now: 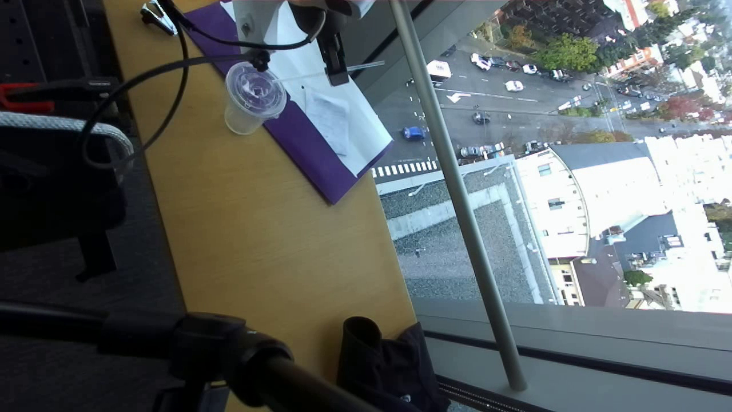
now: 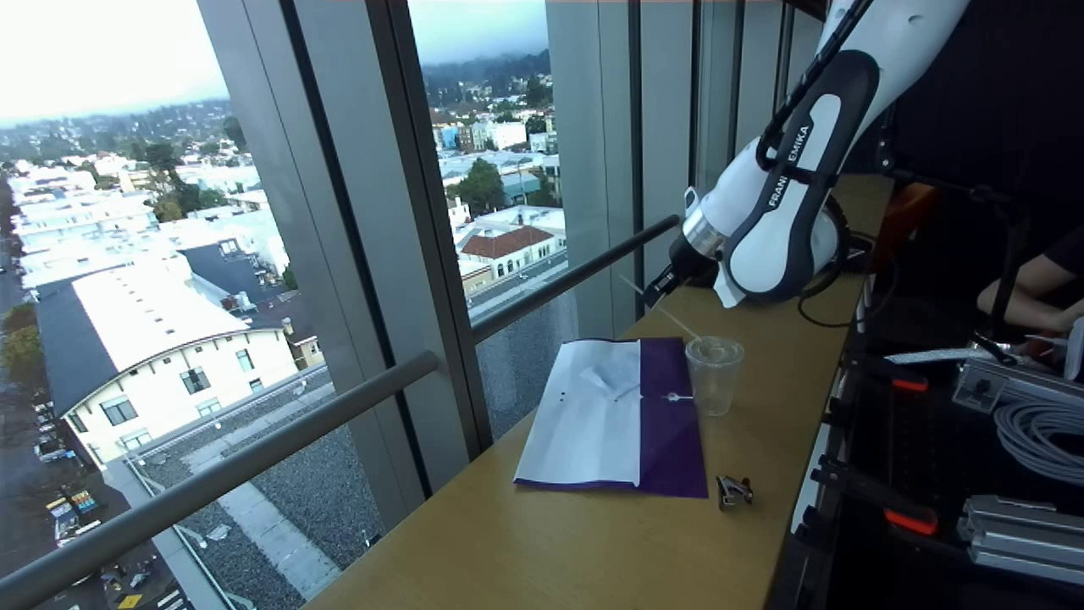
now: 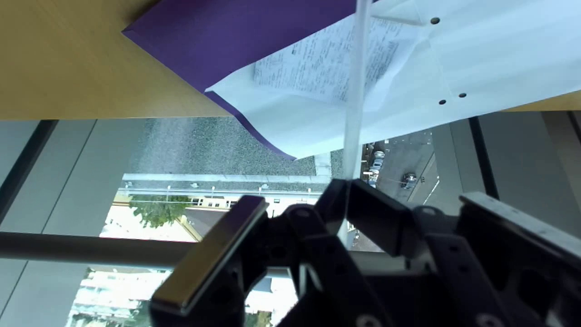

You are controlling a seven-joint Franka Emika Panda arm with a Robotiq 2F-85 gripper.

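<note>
My gripper is shut on a thin, clear straw (image 3: pixel 355 81), which runs upward past the fingertips in the wrist view. In exterior view 2, the straw (image 2: pixel 677 324) slants from the gripper (image 2: pixel 653 295) down toward the lidded clear plastic cup (image 2: pixel 716 381); its lower end appears close to the rim, but contact cannot be told. From above, in exterior view 1, the gripper (image 1: pixel 336 68) hangs to the right of the upright cup (image 1: pixel 245 113), and the straw (image 1: pixel 367 66) sticks out on both sides of the fingers. The wrist view leaves the cup out.
A purple folder (image 2: pixel 671 437) with white paper (image 2: pixel 584 427) lies beside the cup. A small metal clip (image 2: pixel 733 492) rests near the table edge. Along the window runs a grey rail (image 1: pixel 453 178). Dark cloth (image 1: pixel 384 364) lies at one end; the wooden table (image 1: pixel 274 247) between it and the folder is clear.
</note>
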